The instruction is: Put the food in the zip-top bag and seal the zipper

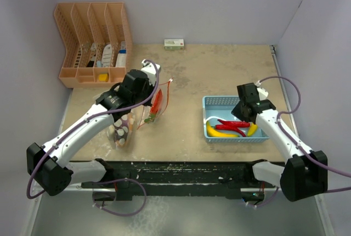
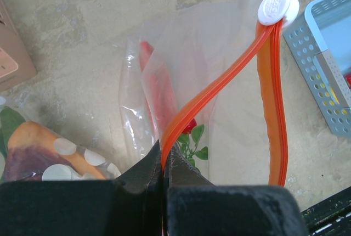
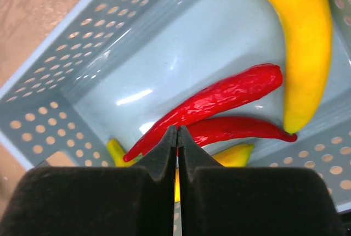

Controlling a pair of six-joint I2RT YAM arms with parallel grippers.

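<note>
A clear zip top bag (image 2: 236,77) with an orange zipper edge gapes upright, its white slider (image 2: 273,6) at the far end. Inside show a long red item (image 2: 160,90) and green leaves (image 2: 192,145). My left gripper is shut on the zipper edge. In the blue basket (image 1: 204,116) lie two red chili peppers (image 3: 219,96) (image 3: 238,128), a banana (image 3: 307,38) and another yellow piece (image 3: 235,155), partly hidden. Over the basket, above the peppers, my right gripper is shut with nothing between its fingers.
Left of the open bag lies another clear bag (image 2: 41,148) with food in it. A peach-coloured rack (image 1: 82,74) stands at the back left, a small box (image 1: 174,44) at the back. Bare table separates the bag from the basket.
</note>
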